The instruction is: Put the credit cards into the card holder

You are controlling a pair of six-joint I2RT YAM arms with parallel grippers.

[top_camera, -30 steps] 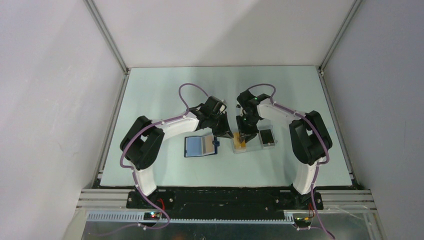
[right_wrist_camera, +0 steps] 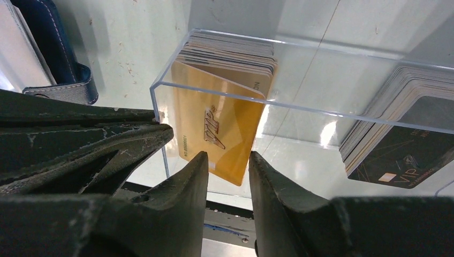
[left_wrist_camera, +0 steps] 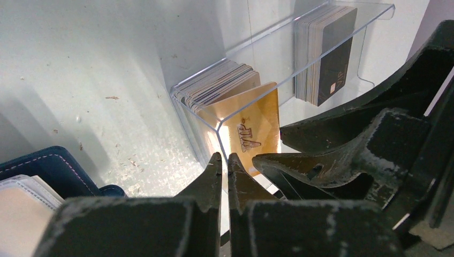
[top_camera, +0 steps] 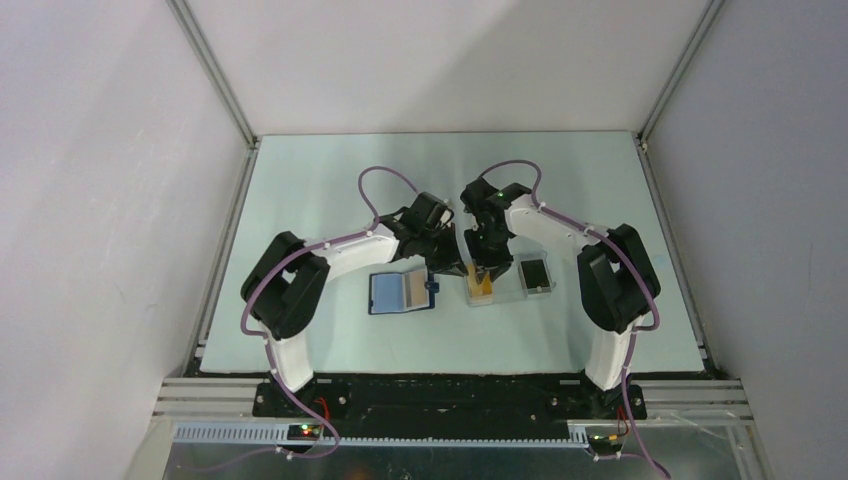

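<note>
A clear acrylic tray (right_wrist_camera: 348, 113) holds a stack of cards with a gold VIP card (left_wrist_camera: 248, 138) (right_wrist_camera: 217, 128) on top in one compartment and black cards (left_wrist_camera: 333, 72) (right_wrist_camera: 400, 155) in the other. My right gripper is part open over the gold card's lower edge; whether it touches the card I cannot tell. My left gripper is at the tray's near corner with its fingertips almost together; whether anything is between them is unclear. The open card holder (top_camera: 388, 292) (left_wrist_camera: 80, 174), navy with clear sleeves, lies left of the tray.
The two arms are close together over the middle of the table, the right gripper's body beside the left one. Free table (top_camera: 310, 170) surrounds them at the back and front.
My right arm has shifted slightly left in the top view, over the gold cards. The left arm and card holder look unchanged.
</note>
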